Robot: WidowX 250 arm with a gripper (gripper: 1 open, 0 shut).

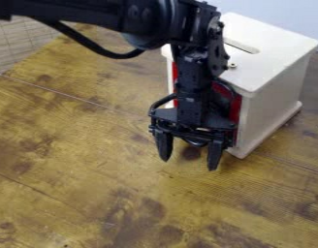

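A white box (273, 87) with a slot in its top and a red front stands at the upper right. The black gripper (189, 153) hangs in front of the red front, low over the wooden floor, its two fingers pointing down and apart, open. A dark round shape shows between and behind the fingers, too obscured to identify. The arm covers much of the box's front.
The wooden floor (71, 184) is clear across the left and foreground. A light mat (19, 44) lies at the far upper left, and a pale wall is behind the box.
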